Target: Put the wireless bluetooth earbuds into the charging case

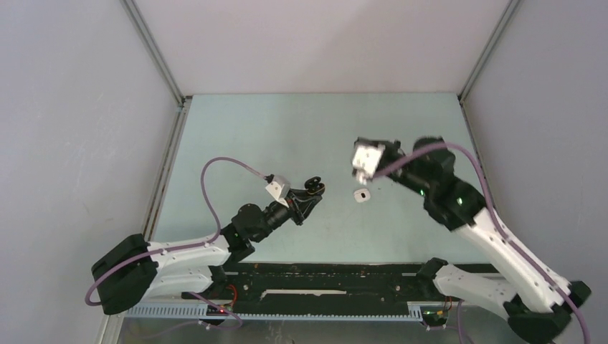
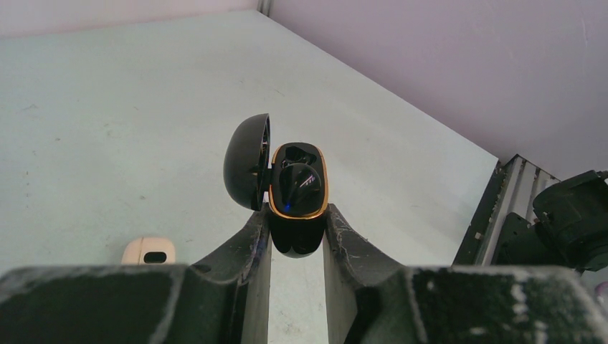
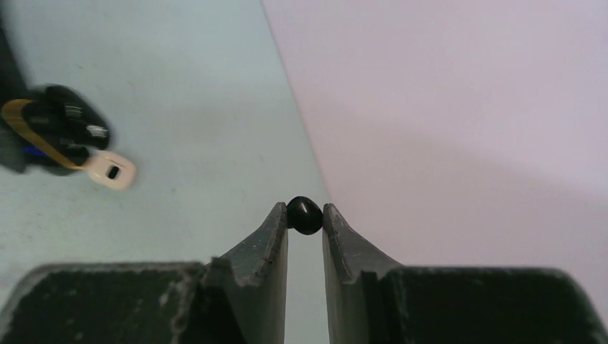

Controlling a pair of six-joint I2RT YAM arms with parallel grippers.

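The black charging case [image 2: 247, 161] with orange trim is held upright with its lid open in my left gripper, shut on it; a dark glossy piece shows inside. My right gripper is shut on a small black earbud, raised to the right of the case in the top view and blurred there. In the right wrist view the case [image 3: 50, 129] appears blurred at the left edge. A small pale piece with a black slot [image 1: 362, 196] lies on the table.
The pale table [image 1: 287, 129] is clear at the back and middle. Walls border it on the back and both sides.
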